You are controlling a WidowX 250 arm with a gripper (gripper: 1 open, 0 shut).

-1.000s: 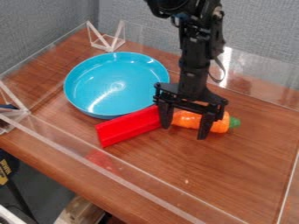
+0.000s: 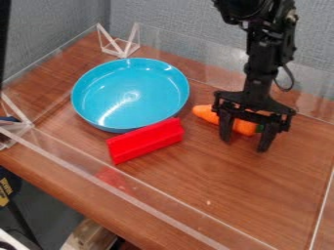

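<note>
My black gripper (image 2: pixel 245 135) is low over an orange toy carrot (image 2: pixel 206 113) on the right half of the wooden table, its two fingers reaching down on either side of the carrot's right part. Whether it grips the carrot is unclear, and the carrot's green top is hidden. A red block (image 2: pixel 144 140) lies to the lower left, beside a blue bowl (image 2: pixel 129 93).
Clear walls edge the wooden table (image 2: pixel 235 205), with white brackets (image 2: pixel 117 41) at the back left. The front and right of the table are mostly clear, apart from a small pale speck.
My arm and gripper have moved to the right along the carrot, from near the red block's end to over the carrot's right part, now covering its green top.
</note>
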